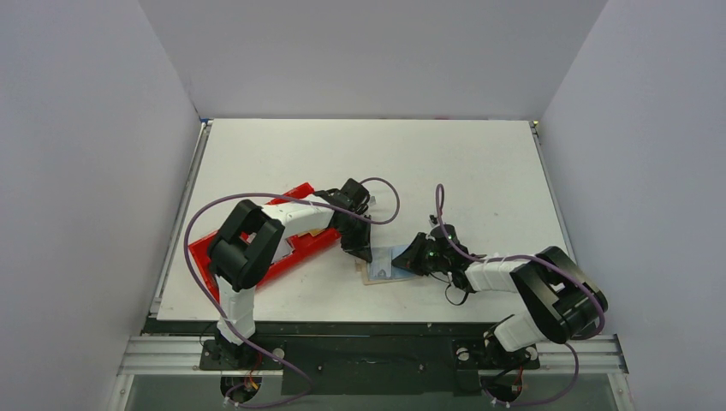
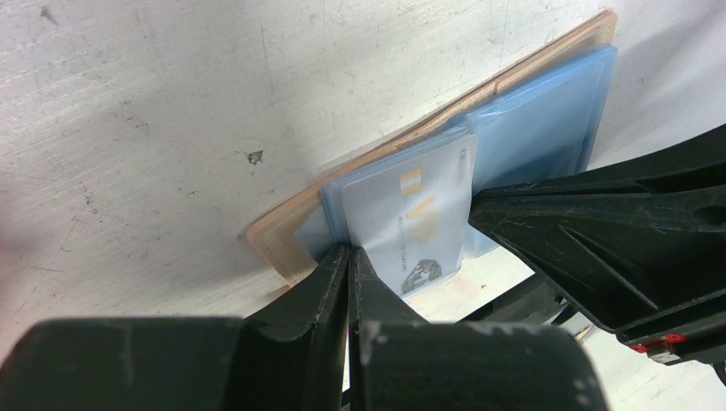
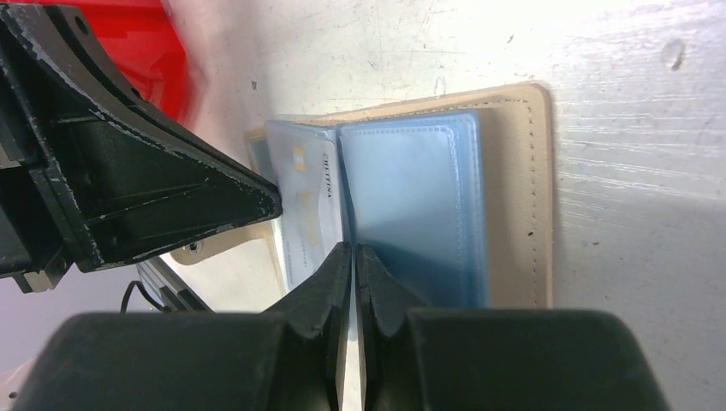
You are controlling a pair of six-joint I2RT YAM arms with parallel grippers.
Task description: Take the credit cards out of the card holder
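The card holder lies open on the table, with a tan cover and clear bluish sleeves. One pale card with a gold chip shows in the sleeve on its left half. Over the holder's left side, my left gripper is shut, its tips at the edge of that sleeve. My right gripper is also shut, tips down at the gap between the card's sleeve and the blue sleeve on the right. Whether a thin sleeve edge is pinched in either one cannot be seen.
A red tray stands to the left, partly beneath my left arm. Both grippers are close together over the holder. Free table extends behind them and to the right.
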